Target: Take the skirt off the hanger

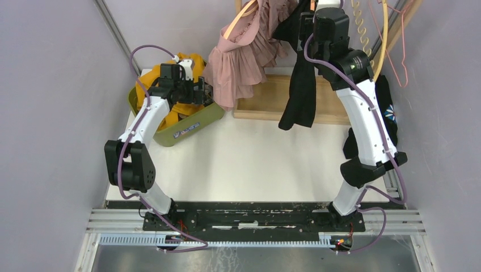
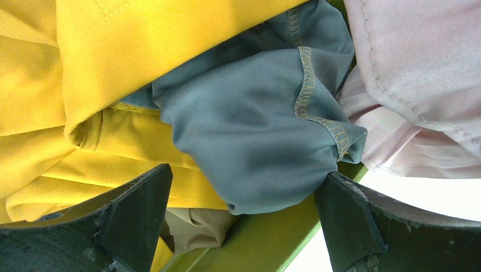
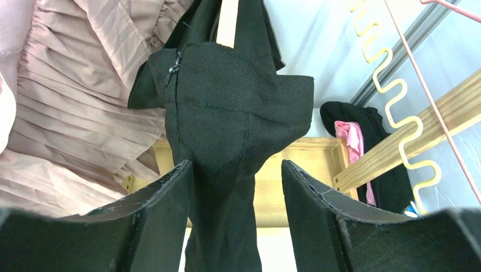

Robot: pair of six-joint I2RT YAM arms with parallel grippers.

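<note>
A black garment point(image 1: 300, 96) point(image 3: 232, 113) hangs at a wooden hanger point(image 3: 227, 22) at the top, its folded part facing the right wrist camera. My right gripper is part open, its fingers either side of the black cloth's lower part; whether it touches the cloth is unclear. A pink ruffled skirt point(image 1: 235, 68) hangs on a hanger just left of it. My left gripper stands open over the green bin point(image 1: 190, 127), above grey-blue cloth point(image 2: 249, 124) and yellow cloth point(image 1: 170, 116).
A wooden rack base point(image 1: 255, 113) stands at the back. Wavy yellow and pink hangers point(image 3: 414, 130) hang at the right, with more dark clothing point(image 1: 351, 144) lying beyond. The middle of the white table point(image 1: 249, 164) is clear.
</note>
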